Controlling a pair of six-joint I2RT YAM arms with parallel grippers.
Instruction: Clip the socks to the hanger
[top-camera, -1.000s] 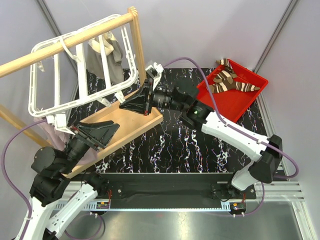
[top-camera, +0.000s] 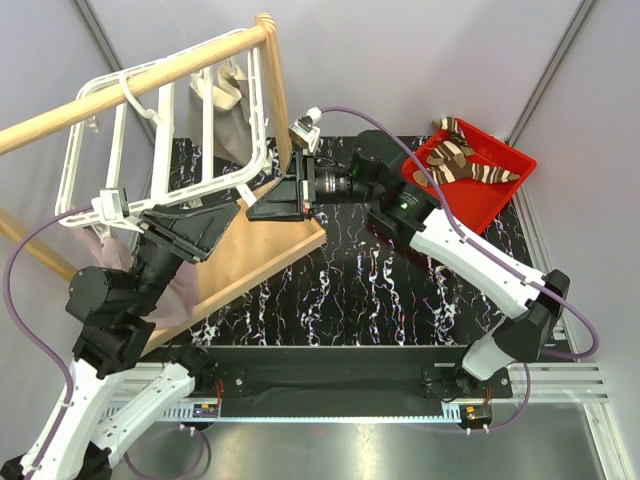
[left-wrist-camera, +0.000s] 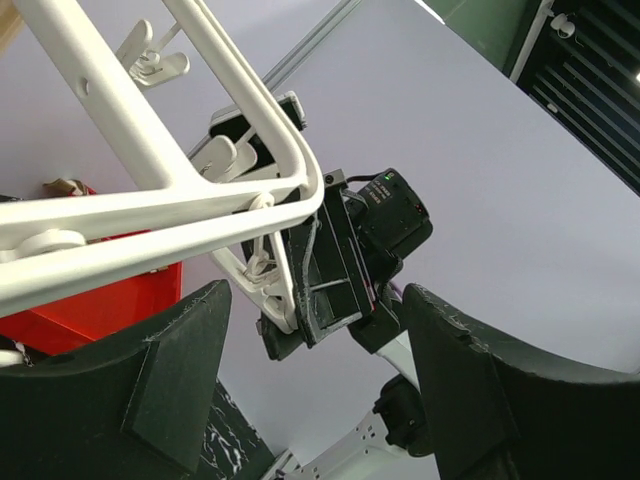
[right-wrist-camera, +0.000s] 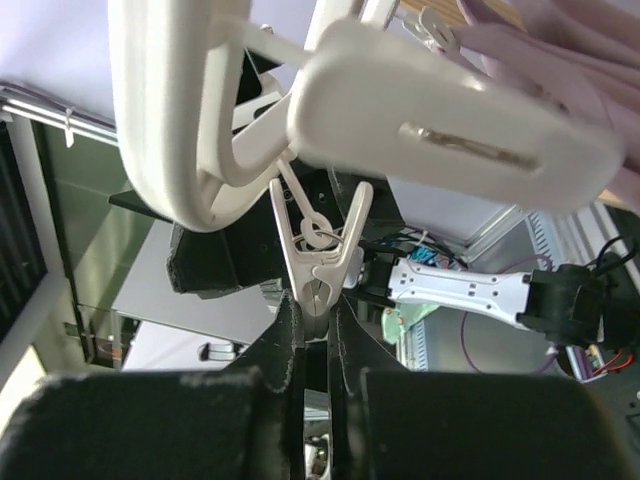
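A white hanger (top-camera: 165, 150) with several bars hangs from a wooden rail at the upper left. At its near right corner my right gripper (top-camera: 250, 205) is shut on a white clip (right-wrist-camera: 318, 265), whose jaws sit between the fingers while its looped link runs up to the hanger frame. My left gripper stands open below the hanger's front edge, nothing between its fingers. Brown-and-cream striped socks (top-camera: 462, 160) lie in the red bin (top-camera: 480, 205) at the right. Beige-grey socks (top-camera: 228, 115) and pink ones (top-camera: 180, 290) hang at the hanger.
The wooden rail (top-camera: 150, 80) and its stand surround the hanger, with a wooden base (top-camera: 255, 255) beneath. Between the base and the bin, the black marbled table (top-camera: 375, 290) is clear. Another free clip (left-wrist-camera: 150, 60) hangs inside the frame.
My left gripper has moved right and up toward the hanger's front edge. The hanger has swung slightly. My right gripper stays near the corner, its wrist turned a little.
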